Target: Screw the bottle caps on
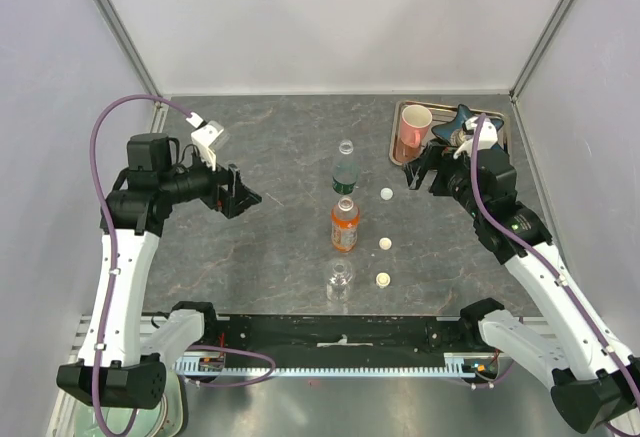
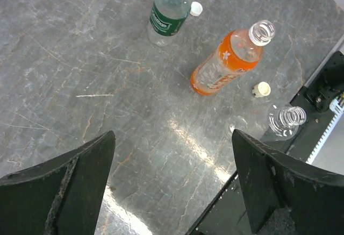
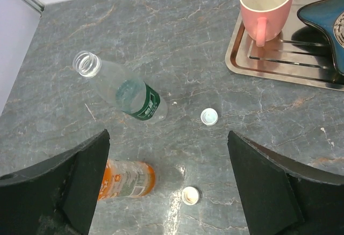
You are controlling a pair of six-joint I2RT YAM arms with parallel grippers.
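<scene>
Three uncapped bottles stand in a column mid-table: a green-label bottle (image 1: 344, 171) at the back, an orange one (image 1: 345, 228) in the middle, a clear one (image 1: 339, 282) at the front. To their right lie three small caps: back (image 1: 386, 194), middle (image 1: 385, 243), front (image 1: 382, 279). My left gripper (image 1: 233, 197) hangs open left of the bottles, empty; in its wrist view all three bottles show. My right gripper (image 1: 428, 172) is open above the right side near the back cap, empty; its wrist view shows the green-label and orange bottles and two caps.
A metal tray (image 3: 258, 63) at the back right holds a pink mug (image 1: 414, 125) and a dark blue item (image 3: 328, 25), partly behind my right arm in the top view. The table's left half is clear. A dark rail runs along the front edge.
</scene>
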